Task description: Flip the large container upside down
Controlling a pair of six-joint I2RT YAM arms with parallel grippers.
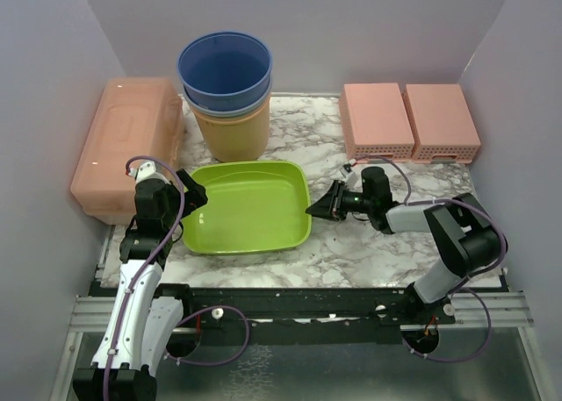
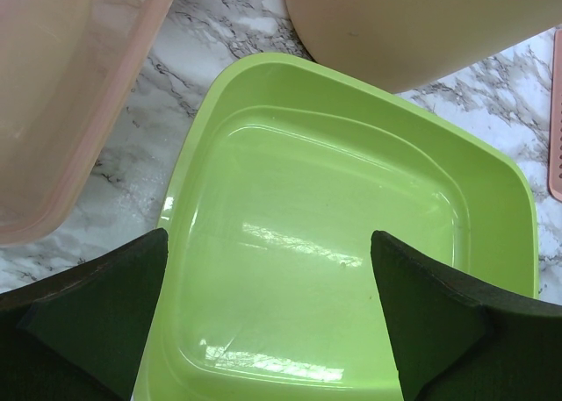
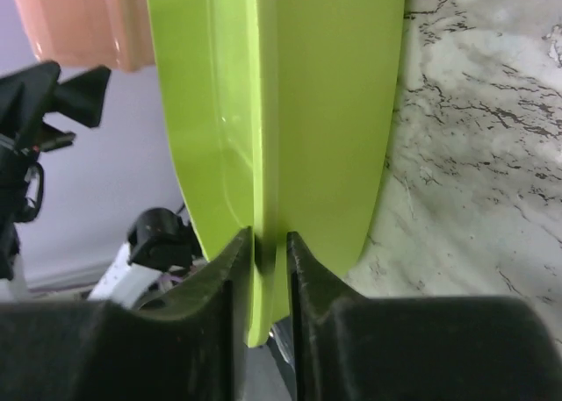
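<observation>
A large green shallow container (image 1: 246, 208) lies upright on the marble table, its inside facing up. My left gripper (image 1: 195, 189) hangs over its left end, open, with the container seen between its wide-apart fingers in the left wrist view. My right gripper (image 1: 316, 210) is low at the container's right end. In the right wrist view its fingers are close together at the green rim (image 3: 265, 138); whether they grip it is hard to tell.
A large pink bin (image 1: 123, 146) stands at the left, stacked buckets (image 1: 224, 129) behind the container, two pink baskets (image 1: 373, 116) at the back right. Bare marble (image 1: 386, 256) shows at the front right.
</observation>
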